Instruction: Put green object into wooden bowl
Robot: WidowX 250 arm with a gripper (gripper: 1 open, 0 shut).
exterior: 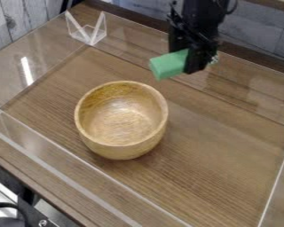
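The green object (pixel 169 64) is up off the table, behind and slightly right of the bowl in the camera view. My dark gripper (pixel 184 58) is shut on its right part, with the arm reaching in from the top. The round wooden bowl (pixel 88 122) stands on the table at left of centre, and its inside looks empty. A gap separates the green object from the bowl's far rim.
A small white wire-like frame (pixel 88 29) stands at the back left. Bare wooden table (pixel 216 142) stretches to the right of the bowl. Dark cables (pixel 17 213) lie at the lower left corner, beyond the table edge.
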